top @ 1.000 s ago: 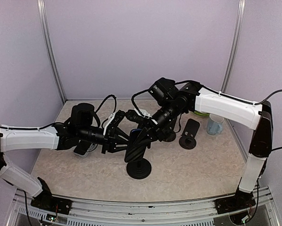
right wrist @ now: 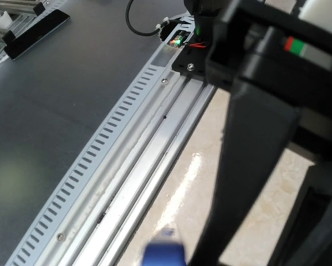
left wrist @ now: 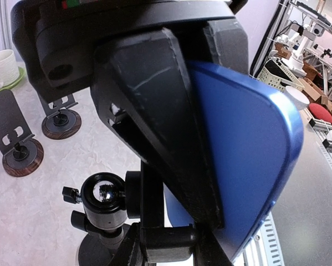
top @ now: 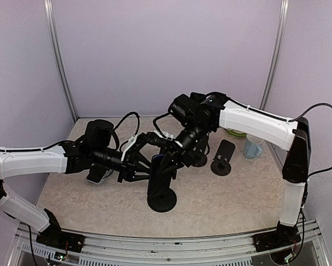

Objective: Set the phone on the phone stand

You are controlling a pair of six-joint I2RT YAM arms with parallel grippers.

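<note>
A blue phone [left wrist: 249, 144] stands upright against a black phone stand with a round base [top: 162, 200] in the middle front of the table; arms partly hide it in the top view. My right gripper [top: 168, 163] is shut on the phone, its black fingers [left wrist: 154, 111] across it in the left wrist view. My left gripper [top: 143, 169] is at the stand's holder from the left, low in its wrist view beside the silver ball joint [left wrist: 103, 191]; whether it is open or shut is hard to tell. The right wrist view shows a blurred blue edge [right wrist: 163, 254] at the bottom.
Other phone stands [top: 223, 158] stand at the back right, with a mug [top: 252, 147] and a green plate [top: 235, 133]. Another dark item [top: 96, 176] lies at the left. The table's right front is clear.
The right arm has shifted slightly left, and the phone and stand with it stand straighter, the base slightly nearer the front edge. The left arm has moved very little.
</note>
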